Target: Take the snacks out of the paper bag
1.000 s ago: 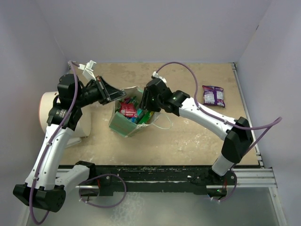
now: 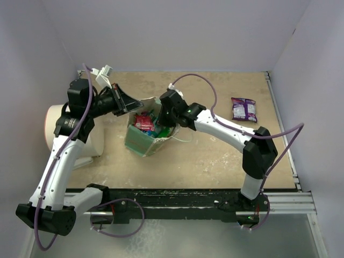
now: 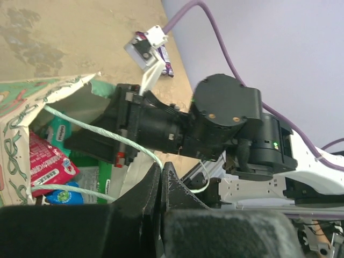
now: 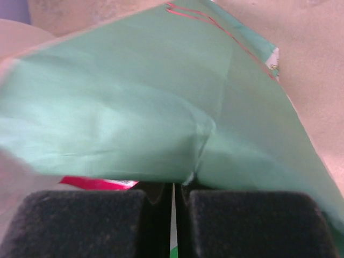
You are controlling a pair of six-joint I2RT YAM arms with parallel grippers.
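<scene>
The paper bag (image 2: 138,141) stands open mid-table, holding a red pack (image 2: 143,122), a blue pack (image 3: 67,197) and green packs (image 3: 105,180). My left gripper (image 2: 134,106) is shut at the bag's upper left rim; in its wrist view the bag's cord runs by the fingertips. My right gripper (image 2: 161,119) reaches down into the bag over the snacks and is shut; in its wrist view the green bag wall (image 4: 129,97) covers most of the picture, and whether anything lies between the fingertips is hidden.
A purple snack pack (image 2: 244,109) lies on the right of the table (image 2: 226,166). A white cylindrical object (image 2: 54,123) stands at the left. The front middle of the table is clear.
My right gripper has moved down and slightly left into the bag. The left arm has shifted slightly upward and right in the top view.
</scene>
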